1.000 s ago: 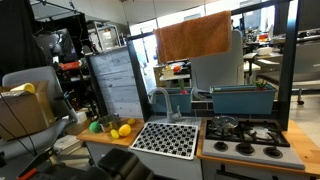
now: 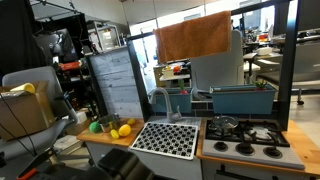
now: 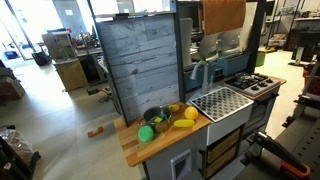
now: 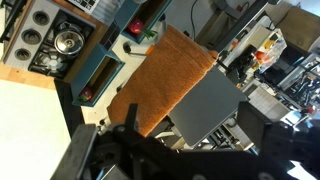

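Note:
My gripper stands open in the wrist view, its dark fingers wide apart at the lower left and right with nothing between them. Past the fingers hangs an orange-brown towel (image 4: 165,80), tilted in this view and apart from them. Exterior view 1 shows the towel (image 2: 193,36) draped high over the counter, in front of the window opening. Only part of it shows in exterior view 2, at the top right. I cannot make out the gripper in either exterior view.
On the counter are a white perforated drying rack (image 2: 167,139), a stove (image 2: 247,141) with a metal pot (image 2: 227,124), and a faucet (image 2: 163,100). A metal pot (image 3: 158,113), a green ball (image 3: 146,133) and yellow items sit at the left end. Teal bins (image 2: 243,101) line the back.

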